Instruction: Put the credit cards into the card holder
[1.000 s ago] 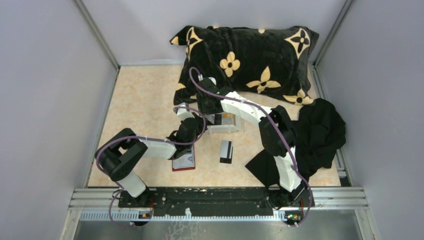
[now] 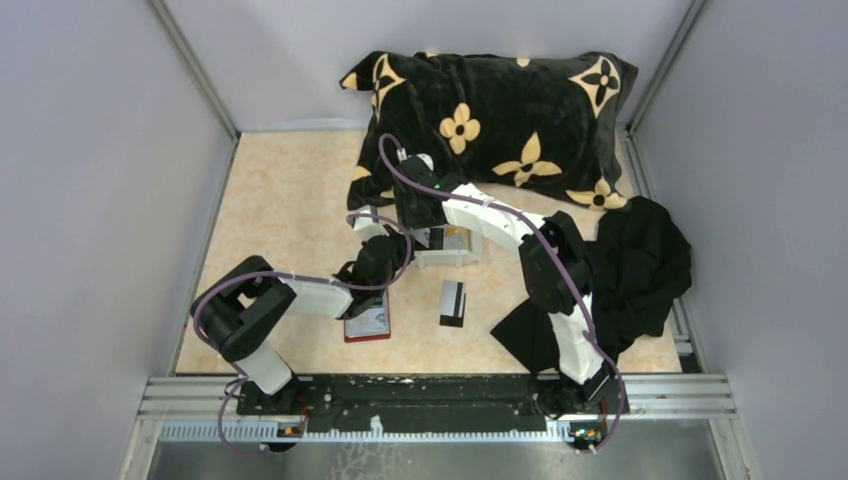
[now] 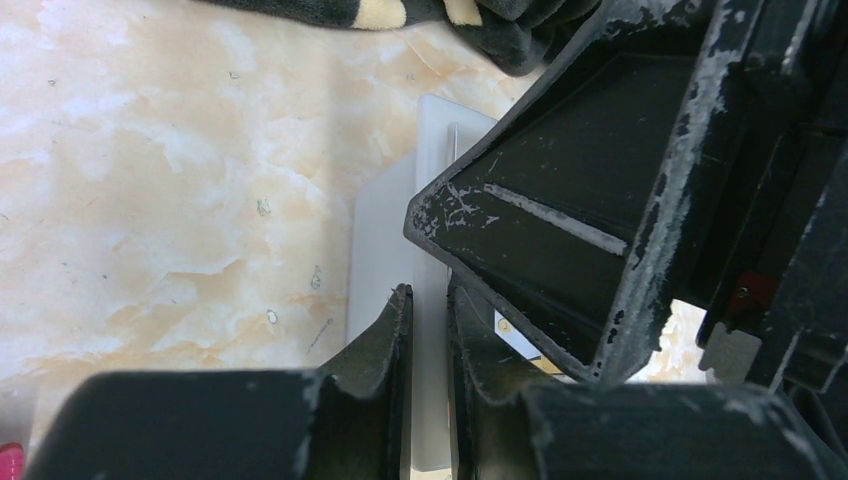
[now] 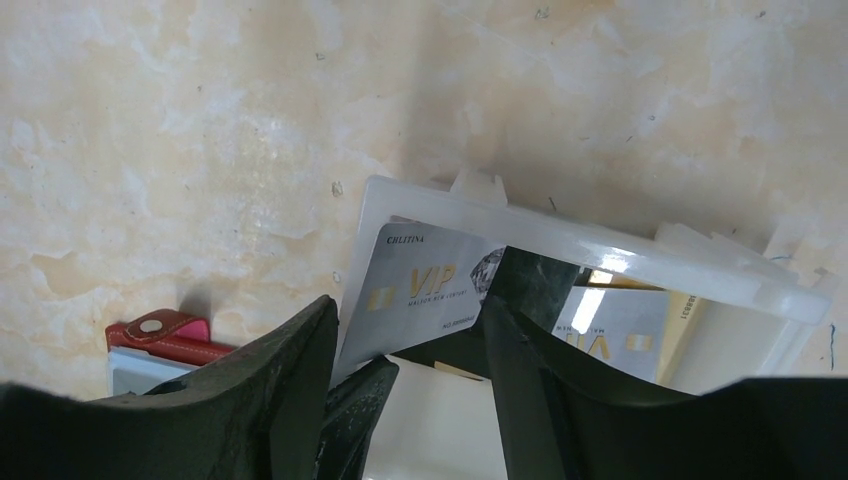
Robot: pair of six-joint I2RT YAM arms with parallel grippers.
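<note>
A white box (image 2: 450, 259) stands near the middle of the table. My left gripper is shut on its pale left-hand wall. Over that box, my right gripper stands part open. Below and between its fingers lies a silver VIP card (image 4: 425, 275), slanted inside the box; no firm hold on it shows. A second silver card (image 4: 620, 325) rests deeper in, among dark and yellow cards. The card holder (image 2: 367, 326), red-edged with a clear face, lies partly under the left arm. On the bare table is a silver card with a dark stripe (image 2: 453, 303).
A dark patterned pillow (image 2: 500, 125) lines the back, close behind the box. Black cloth (image 2: 640, 265) covers the right side, partly behind the right arm. Open table shows at the far left and around the loose card.
</note>
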